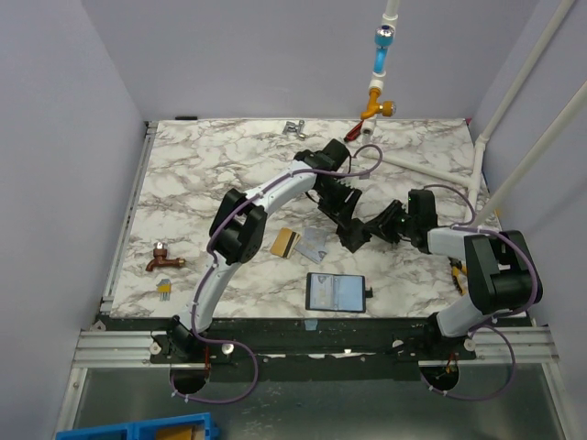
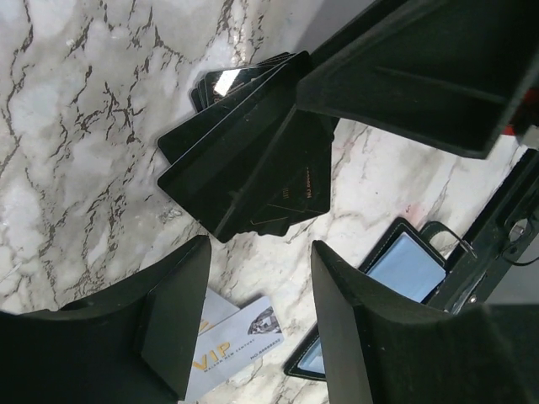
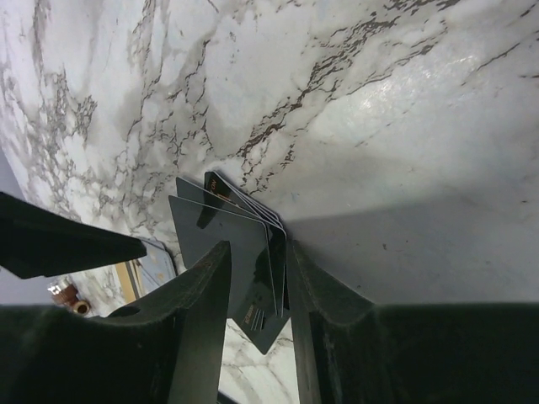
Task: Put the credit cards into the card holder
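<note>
A fanned pile of black cards lies on the marble table; the left wrist view shows several stacked cards, and the right wrist view shows their edges. My left gripper is just above and left of the pile, fingers parted with nothing between them. My right gripper is low at the pile's right side, fingertips apart beside the card edges, open. Whether the card holder is among the dark things cannot be told.
Silver cards and gold cards lie left of the pile. A tray with a blue pad is at the front. Pipes run along the back right; the back left is clear.
</note>
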